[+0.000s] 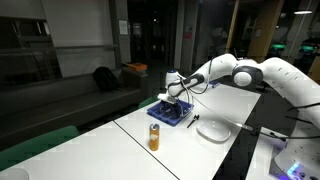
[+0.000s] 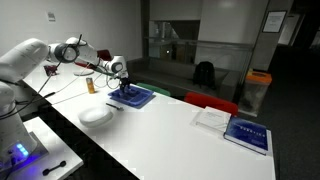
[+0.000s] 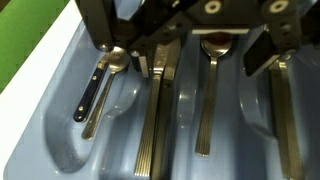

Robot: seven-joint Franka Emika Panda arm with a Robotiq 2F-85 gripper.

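Over the blue cutlery tray [image 1: 167, 112] my gripper hangs low and open, its dark fingers spread across the top of the wrist view. A spoon [image 3: 208, 108] lies in the compartment between and beneath them; no utensil appears held. Just left of that spoon are long metal handles [image 3: 150, 128]. A black-handled knife [image 3: 91, 92] and a smaller spoon [image 3: 105, 96] occupy the left compartment, while another metal utensil [image 3: 285, 115] lies at the right. The fingertips' exact height over the cutlery cannot be told.
A white plate [image 1: 213, 130] and a dark utensil [image 2: 114, 107] lie on the table near the tray. An orange-and-grey container [image 1: 154, 137] stands upright in front. A white book [image 2: 213, 117] and a blue book [image 2: 248, 133] sit farther along, with green and red chairs beyond the table. Much tabletop between is clear.
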